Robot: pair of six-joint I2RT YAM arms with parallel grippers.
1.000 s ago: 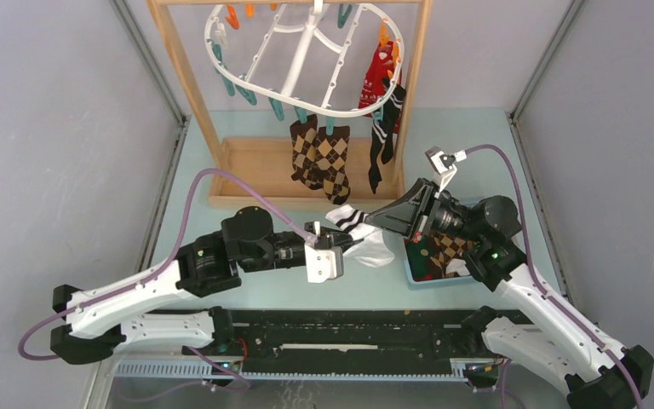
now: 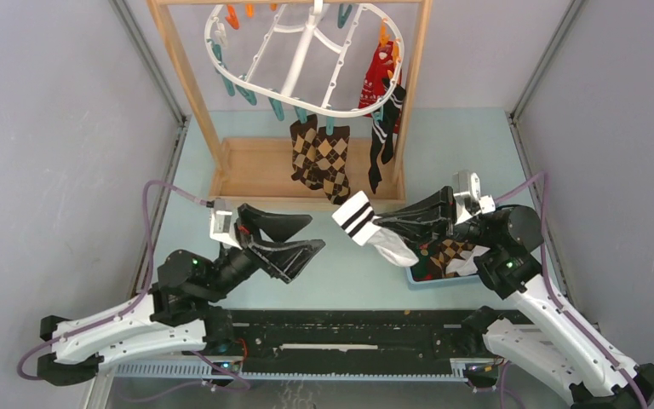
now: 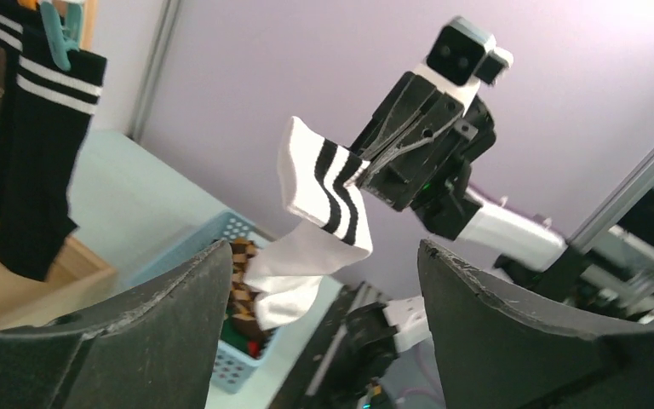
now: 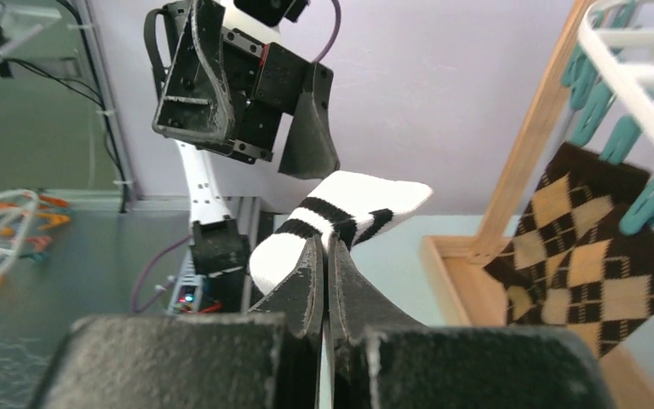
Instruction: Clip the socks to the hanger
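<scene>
A white sock (image 2: 357, 216) with two black stripes is pinched by my right gripper (image 2: 379, 219), whose fingers are closed on it near the stripes. In the left wrist view the sock's striped cuff (image 3: 321, 183) points up and its toe end droops below. My left gripper (image 2: 317, 249) stands open to the left of the sock, apart from it and empty. The white oval hanger (image 2: 283, 94) hangs above, carrying teal clips (image 2: 276, 108) and orange ones. Brown argyle socks (image 2: 334, 158), black striped socks (image 2: 381, 136) and a red sock (image 2: 375, 81) hang from its clips.
A wooden stand (image 2: 247, 175) holds the hanger, its tray base below. Behind my right arm, a blue basket (image 3: 230, 228) holds several more socks. The table between the arms and the stand is clear.
My left gripper has come away from the white sock, moving left and turning, and its fingers now show open. My right gripper has turned slightly, keeping the sock.
</scene>
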